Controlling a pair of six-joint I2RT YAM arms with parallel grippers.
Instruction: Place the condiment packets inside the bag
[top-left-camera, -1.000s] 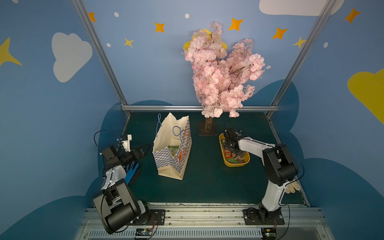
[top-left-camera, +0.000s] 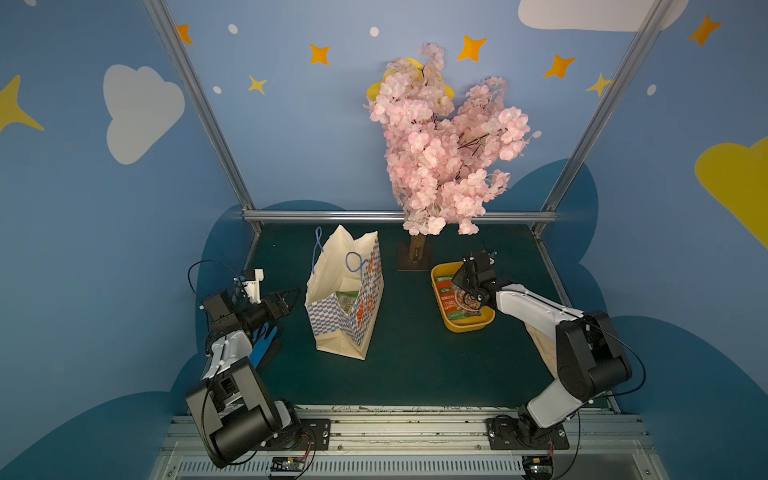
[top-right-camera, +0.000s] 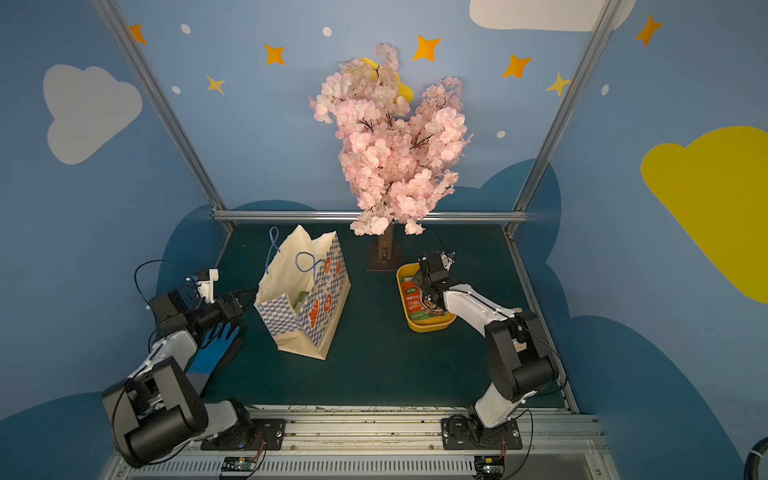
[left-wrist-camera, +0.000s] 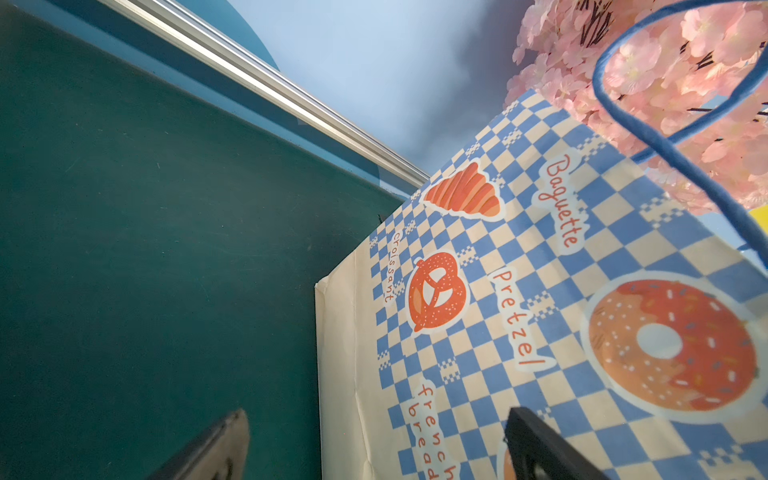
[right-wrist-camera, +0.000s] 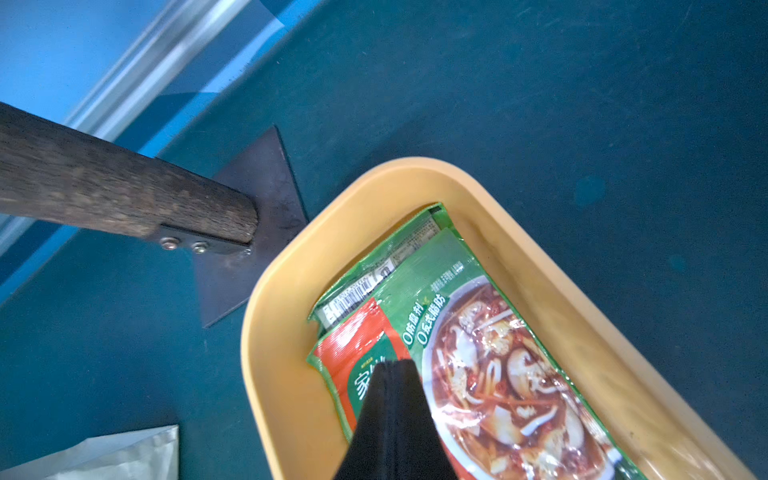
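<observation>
A green-and-red condiment packet (right-wrist-camera: 488, 352) with a food picture lies in the yellow basket (right-wrist-camera: 260, 336), another green packet (right-wrist-camera: 376, 268) beneath it. Over the upper packet's red part, my right gripper is shut, and nothing shows between its fingers. From above, its arm covers part of the basket (top-left-camera: 462, 326). The checked paper bag (top-left-camera: 368, 312) stands upright and open at the top, a green packet (top-left-camera: 346, 301) visible inside. Left of the bag, my left gripper is open and empty, one finger (left-wrist-camera: 532, 440) in front of the printed side.
A blossom tree (top-left-camera: 416, 249) stands on a flat base behind the basket. A blue glove (top-right-camera: 209, 352) lies under the left arm. Blue handle loops (top-left-camera: 356, 261) rise from the bag. Bare table separates bag and basket.
The right arm has swung, its elbow moving right and towards the front. My right gripper has just closed over the green-and-red condiment packet in the yellow basket without catching it. The basket has shifted slightly left and back. Bag and left arm look unmoved.
</observation>
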